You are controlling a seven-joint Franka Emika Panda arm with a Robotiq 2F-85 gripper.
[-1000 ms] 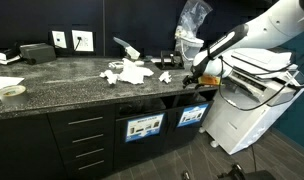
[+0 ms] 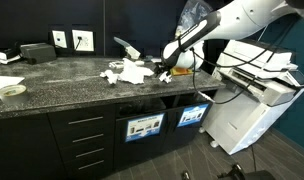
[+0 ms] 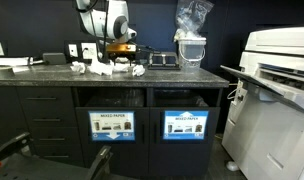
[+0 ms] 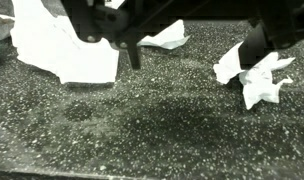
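Note:
My gripper is open above the dark speckled countertop (image 4: pixel 172 125), with its fingers spread wide and nothing gripped between them. In the wrist view, a small crumpled white paper (image 4: pixel 260 82) lies at the right, partly behind the right finger (image 4: pixel 257 45). A larger white sheet (image 4: pixel 67 48) lies at the left, and another piece (image 4: pixel 170 36) shows behind the gripper. The white paper heap (image 2: pixel 130 70) is on the counter to the left of the arm (image 2: pixel 182 52) in the first exterior view. A small piece (image 3: pixel 139 70) lies at the counter's front in the second exterior view.
Under the counter are two bins with blue "mixed paper" labels (image 3: pixel 113 125) and dark openings above them. A tape roll (image 2: pixel 12 92) is at the counter's left. A clear container (image 3: pixel 193 49) stands at the back. The white printer (image 3: pixel 272 100) is at the right.
In the first exterior view, the arm has swung left and up from the counter's right end to above the counter beside the papers. The papers look unmoved.

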